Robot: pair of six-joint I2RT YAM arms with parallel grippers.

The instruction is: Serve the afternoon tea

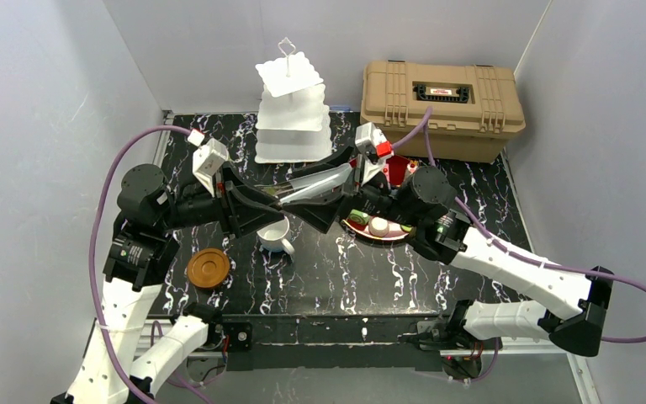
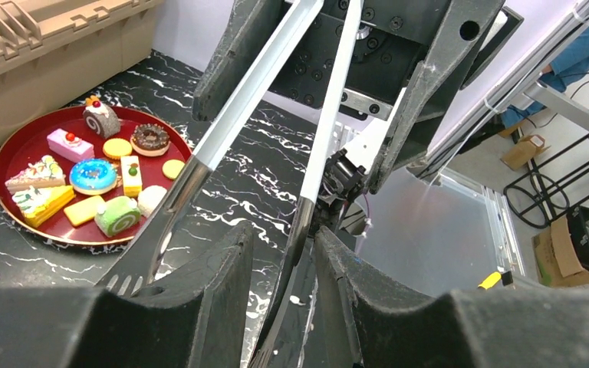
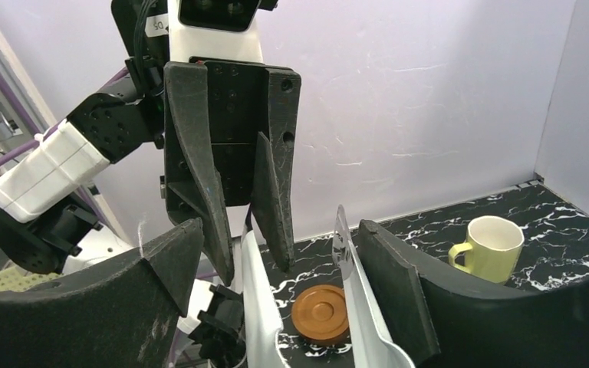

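Note:
Tongs with white handles and fork-like metal ends (image 2: 310,146) hang above the table between my two grippers. My left gripper is shut on the metal part of one tong arm; the other arm passes outside its fingers. Around the white handles stands my right gripper, part open, its fingers spread wider than the two arms. One white arm (image 3: 372,307) lies against or close beside its right finger, while a gap shows at the left. Cakes and biscuits fill a round red tray (image 2: 19,138). A white tiered stand (image 1: 293,150) stands at the back.
A tan case (image 1: 443,105) occupies the back right. A white cup (image 1: 275,235) stands below the left gripper, near a brown coaster (image 1: 209,268). In the right wrist view a pale yellow mug (image 3: 495,253) shows. The front middle and front right of the table are clear.

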